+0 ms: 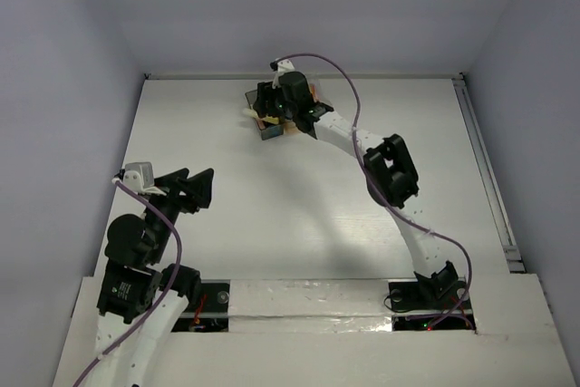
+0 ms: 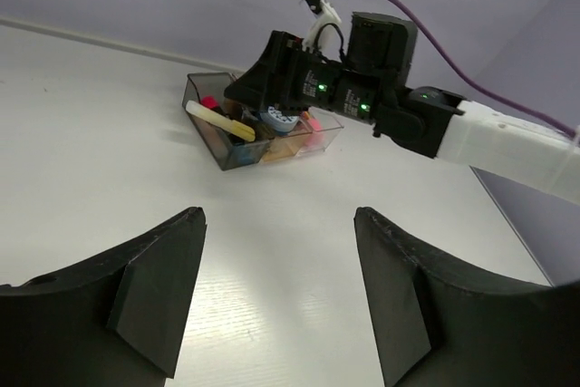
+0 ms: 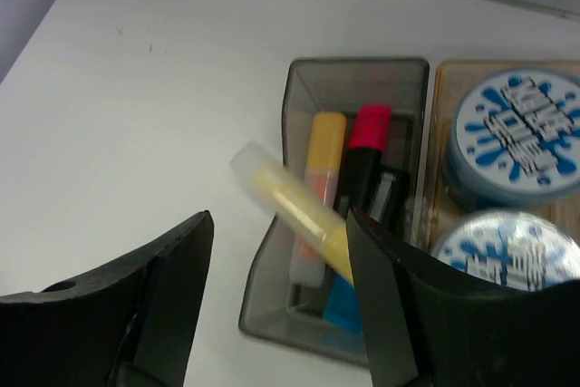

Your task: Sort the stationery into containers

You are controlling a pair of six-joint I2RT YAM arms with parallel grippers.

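A dark translucent container (image 3: 263, 319) at the back holds several markers, among them an orange one (image 3: 324, 147) and a black one with pink cap (image 3: 370, 129). A yellow glue-stick-like item (image 3: 294, 201) lies slanted across it, one end over the left wall. My right gripper is open just above it. Round blue-white tins (image 3: 517, 133) sit in the neighbouring compartment. My left gripper hangs open over the left front of the table, with nothing between its fingers.
Pink items (image 2: 315, 129) show in the clear right compartment. The table (image 1: 299, 206) is clear in the middle and front. Walls enclose the left, back and right sides.
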